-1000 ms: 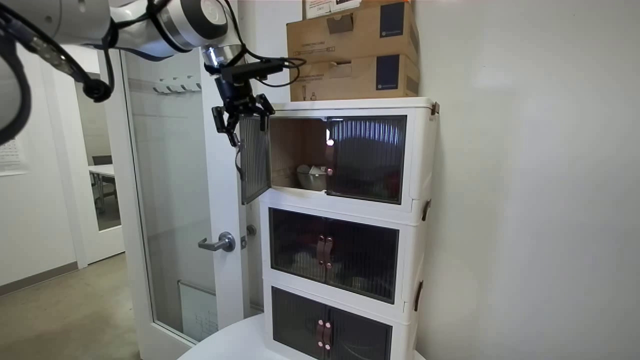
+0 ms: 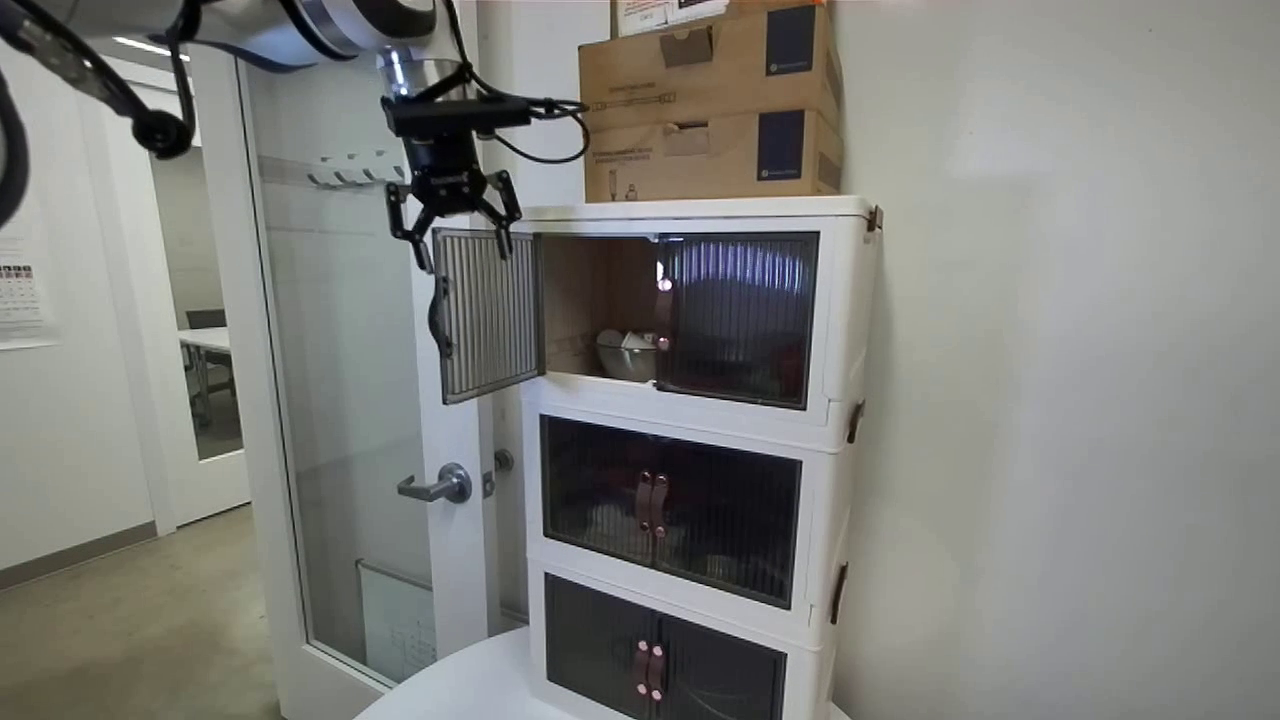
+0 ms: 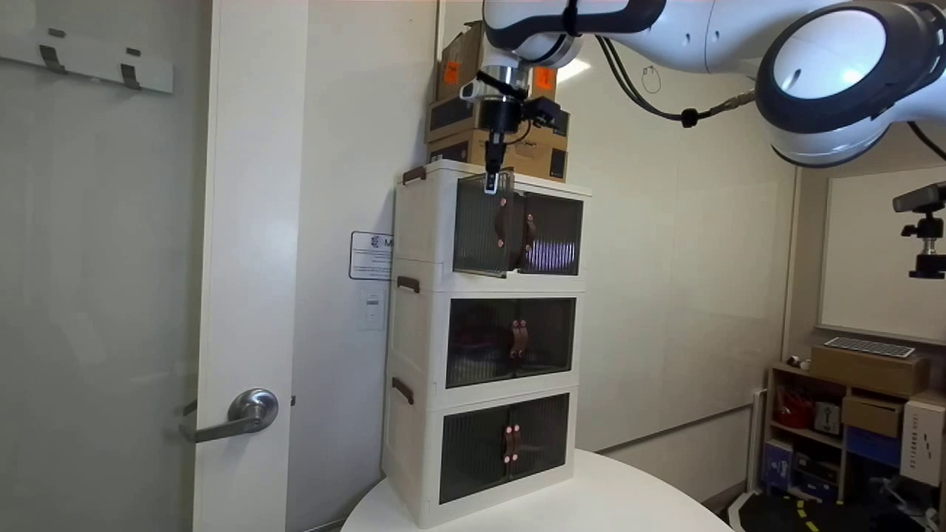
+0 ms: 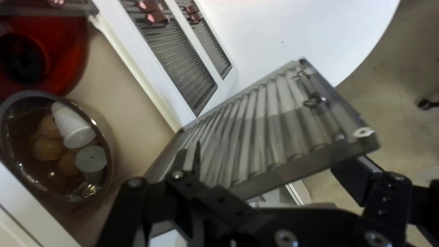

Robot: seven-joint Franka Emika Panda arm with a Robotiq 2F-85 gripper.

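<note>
My gripper (image 2: 464,252) hangs open at the top of the cabinet's upper left door (image 2: 489,314), its fingers apart. The ribbed, see-through door is swung out to the left. In the wrist view, that door (image 4: 263,127) crosses the space between my two fingers, and whether either finger touches it I cannot tell. The white cabinet (image 2: 692,420) has three levels; its upper right door (image 2: 740,318) is shut. A clear bowl (image 4: 109,136) with white and orange-brown items stands inside the upper level. Seen from the second exterior view, my gripper (image 3: 491,183) overlaps the opened door (image 3: 481,226).
Cardboard boxes (image 2: 708,156) are stacked on the cabinet top. A red round object (image 4: 68,49) sits beside the bowl. The lower doors (image 2: 669,508) are shut. A room door with a lever handle (image 2: 439,484) stands left of the cabinet, which rests on a white table (image 2: 480,678).
The upper left door has swung wider, its free edge moving left. My gripper has moved left and slightly up with it, and now hangs more upright.
</note>
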